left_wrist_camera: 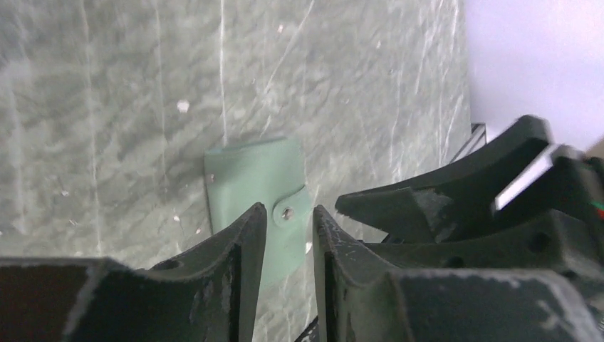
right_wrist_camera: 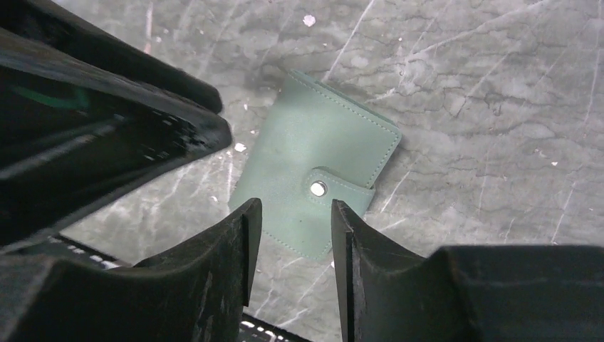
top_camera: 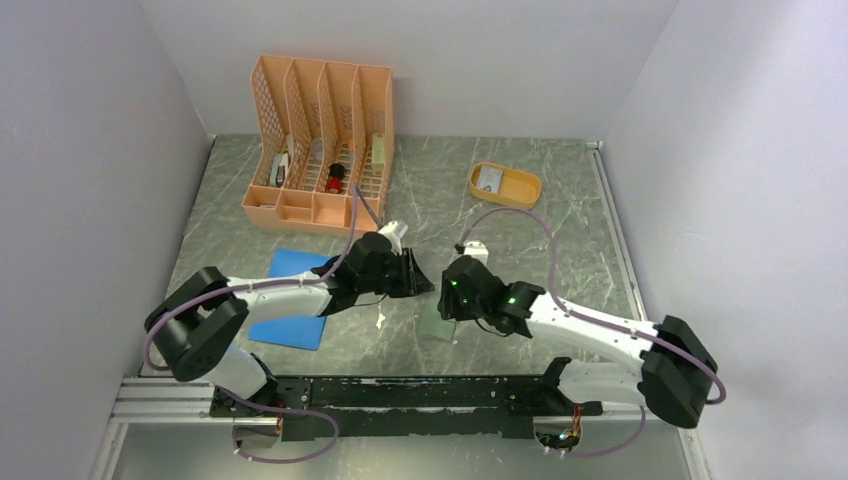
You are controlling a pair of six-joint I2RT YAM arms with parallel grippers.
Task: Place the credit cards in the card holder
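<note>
The green card holder (top_camera: 435, 322) lies flat on the marbled table between my two arms. Its snap tab shows in the right wrist view, where the holder (right_wrist_camera: 320, 157) looks shut; the left wrist view also has the holder (left_wrist_camera: 256, 182). At its far edge is my left gripper (top_camera: 428, 284), its fingers (left_wrist_camera: 251, 222) apart with an empty gap. My right gripper (top_camera: 445, 310) is close over the holder's right side, its fingers (right_wrist_camera: 249, 221) also apart and holding nothing. Whether any card is inside the holder cannot be seen.
A yellow tray (top_camera: 520, 188) with a flat pale card-like item (top_camera: 489, 180) stands at the back. An orange rack (top_camera: 320, 208) with small items occupies the back left. The blue sheet (top_camera: 285, 333) lies partly under my left arm. The right side of the table is clear.
</note>
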